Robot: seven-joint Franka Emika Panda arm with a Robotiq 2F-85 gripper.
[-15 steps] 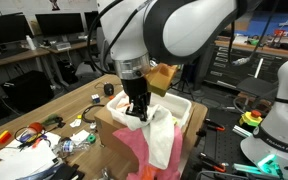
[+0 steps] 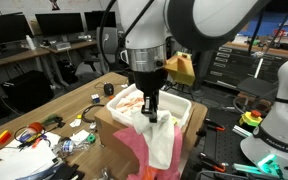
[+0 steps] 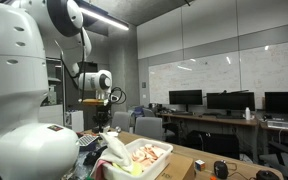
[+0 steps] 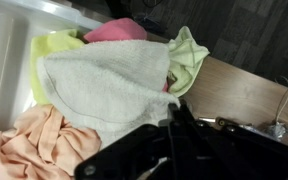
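A white cloth (image 2: pixel 162 142) hangs over the near side of the box, narrowing upward to my gripper (image 2: pixel 151 116). In the wrist view the white cloth (image 4: pixel 109 82) spreads over the other cloths, and its right corner runs to the tips of my gripper, which is shut on it. Beneath it show a yellow cloth (image 4: pixel 49 48), a pink cloth (image 4: pixel 114 29), a light green cloth (image 4: pixel 187 58) and a peach cloth (image 4: pixel 39 147). From the second exterior view, the white cloth (image 3: pixel 115 150) lies at the box's left end.
The white-lined box (image 3: pixel 162 165) holds more cloths and stands on the wooden table (image 2: pixel 79 100). Cables, tools and papers (image 2: pixel 24 160) clutter the table left of it. A red and black clamp (image 2: pixel 250 118) is at the right.
My gripper has moved a little to the right, and the arm above it has come closer to the camera. The white cloth's upper part has shifted slightly; its lower part hangs much as before.
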